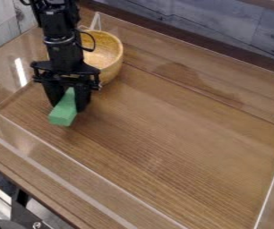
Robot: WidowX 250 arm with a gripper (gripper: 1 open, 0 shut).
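Note:
My black gripper [65, 82] hangs at the left of the table, shut on a green object [64, 111] that leans, its lower end near or on the wooden surface. The fingertips are dark and partly hard to make out. A yellow bowl [104, 52] stands just behind and to the right of the gripper, partly hidden by the arm.
The wooden table [187, 134] is clear across the middle and right. Cables lie at the lower left edge, and the table's edges show at the back and right.

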